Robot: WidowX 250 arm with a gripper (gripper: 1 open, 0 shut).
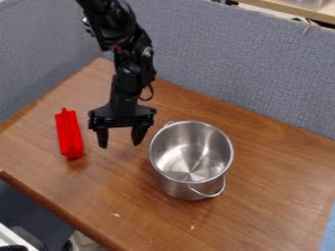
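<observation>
My black gripper hangs over the wooden table, its two fingers spread apart and pointing down, with nothing visible between them. To its left lies a red oblong object. On its right stands a steel pot with side handles, empty as far as its inside shows.
The wooden table is clear at the right and front. Grey padded panels border the back and left. A light wooden shelf is at the top right corner.
</observation>
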